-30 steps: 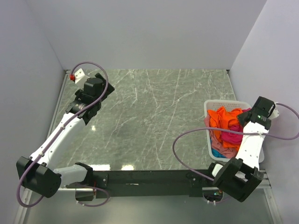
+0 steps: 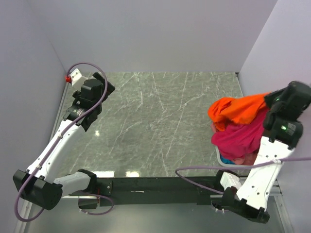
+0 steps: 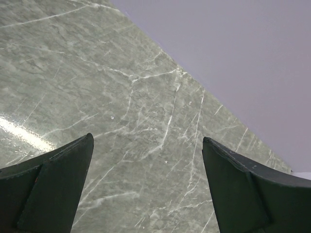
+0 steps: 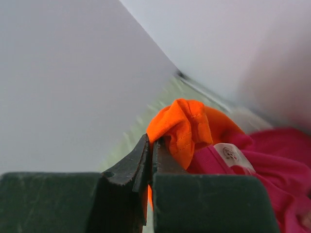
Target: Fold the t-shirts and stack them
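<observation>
An orange t-shirt and a magenta one are bunched high over the white basket at the right of the table. My right gripper is raised, shut on the orange cloth, which rises from its fingertips in the right wrist view beside magenta cloth. Pink and blue clothes show low in the basket. My left gripper hangs open over bare table at the left, nothing between its fingers.
The marble table is clear through its middle and left. Grey walls bound it at the back and both sides.
My right gripper has risen with orange cloth, drawing it and the magenta cloth upward and leftward over the basket. My left arm has shifted slightly left.
</observation>
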